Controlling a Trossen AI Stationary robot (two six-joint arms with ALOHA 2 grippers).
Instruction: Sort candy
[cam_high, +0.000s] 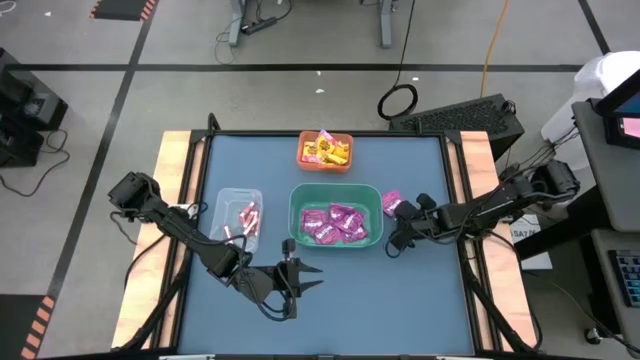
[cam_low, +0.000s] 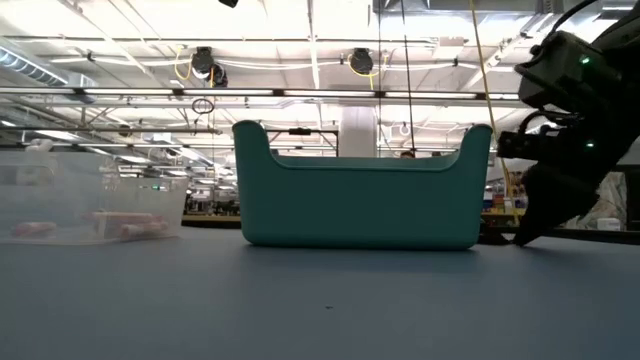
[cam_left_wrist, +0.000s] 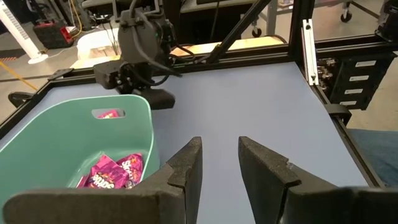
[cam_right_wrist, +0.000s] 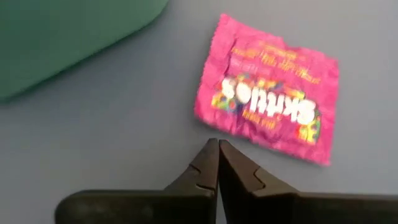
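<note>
A pink Skittles packet (cam_right_wrist: 267, 93) lies flat on the table, right of the green bin. In the right wrist view my right gripper is shut just short of the packet's near edge, its fingertips together and nothing between them. The green bin (cam_high: 294, 222) holds several pink packets (cam_high: 335, 224). Beyond it, an orange bin (cam_high: 303, 164) has yellow packets (cam_high: 322, 150) and a pink-looking one on top. To the left, a clear bin (cam_high: 228, 193) contains pinkish-white candies (cam_high: 248, 216). My left gripper stands open and empty over bare table, near the green bin.
Black frame rails (cam_high: 456, 225) border the blue table (cam_high: 400, 310) at its sides. Its front part is mostly clear apart from the left arm. The green bin's wall rises close to the left of the right gripper.
</note>
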